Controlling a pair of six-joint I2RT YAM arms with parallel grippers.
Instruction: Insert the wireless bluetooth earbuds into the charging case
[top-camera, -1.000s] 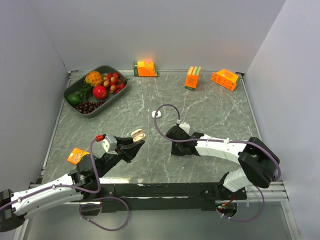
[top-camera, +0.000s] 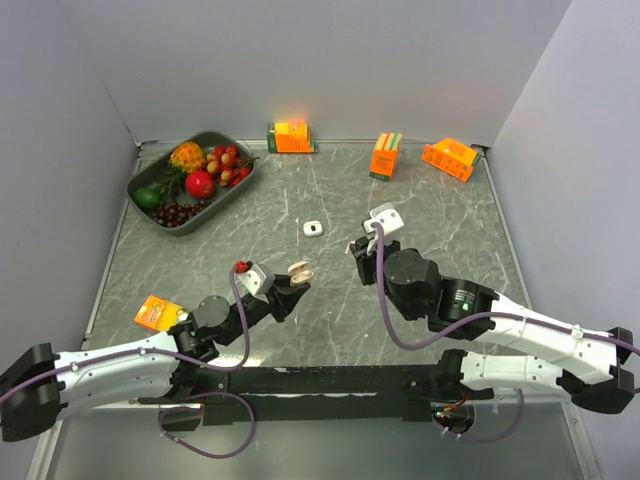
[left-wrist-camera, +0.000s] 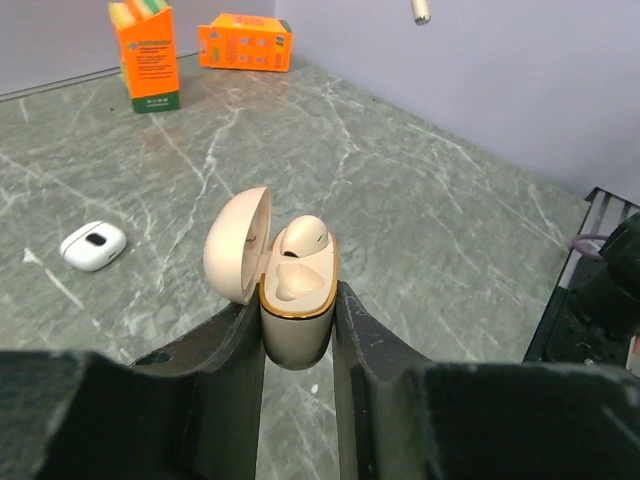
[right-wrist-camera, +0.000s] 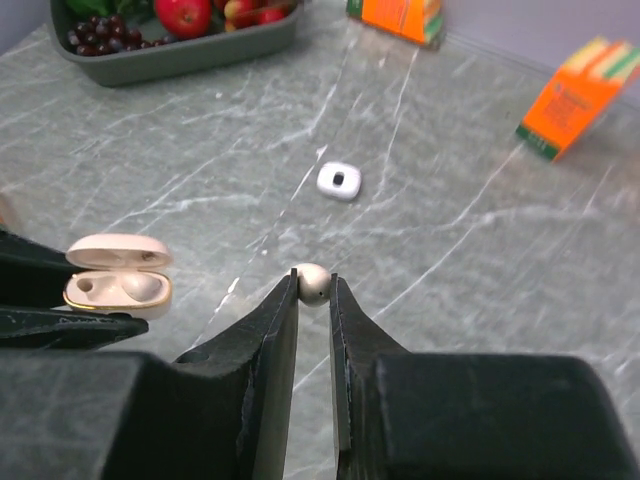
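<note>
The open charging case (left-wrist-camera: 298, 300) is clamped upright in my left gripper (top-camera: 291, 290), its lid (left-wrist-camera: 233, 243) raised; a bud sits in one compartment, and the other looks empty. My right gripper is shut on a pale earbud (right-wrist-camera: 313, 283), held a little right of the case. A small white case-like piece (top-camera: 312, 228) with a dark spot lies on the counter behind them.
A grey tray (top-camera: 175, 225) of fruit is at the back left. Orange boxes (top-camera: 294, 138) stand along the back, and an orange packet (top-camera: 158, 310) lies at the left front. The central counter is mostly clear.
My right arm has risen from low at the centre, now higher and further right in the top view. My left gripper with the case has shifted slightly right.
</note>
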